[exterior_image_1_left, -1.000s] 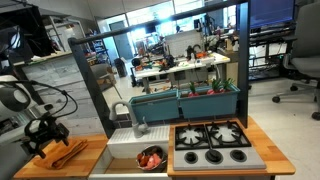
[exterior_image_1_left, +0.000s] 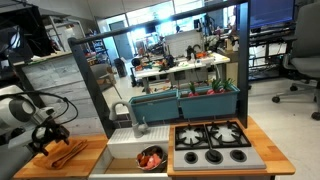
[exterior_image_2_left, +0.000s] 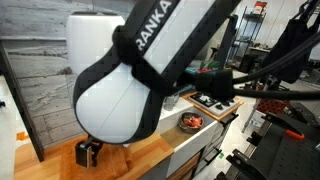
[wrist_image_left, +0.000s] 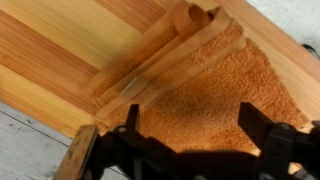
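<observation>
An orange-brown towel (wrist_image_left: 205, 100) lies on the wooden counter (wrist_image_left: 45, 45), its upper left edge folded over in a band in the wrist view. In exterior view 1 the towel (exterior_image_1_left: 57, 156) is at the far left. My gripper is over the towel with its dark fingers (wrist_image_left: 257, 122) spread apart, and only towel surface shows in the gap. Whether the fingertips touch the cloth I cannot tell. The arm hides part of the towel (exterior_image_2_left: 70, 160) in exterior view 2.
To the right of the towel is a sink (exterior_image_1_left: 122, 150), with a bowl of red items (exterior_image_1_left: 151, 157) inside it. A stove (exterior_image_1_left: 213, 145) stands farther right. Behind the counter are two blue-green planter boxes (exterior_image_1_left: 155, 108). A grey plank wall (exterior_image_2_left: 40, 80) rises close behind the towel.
The arm's white wrist has come lower towards the towel and shifted slightly over the last second. The towel looks unmoved.
</observation>
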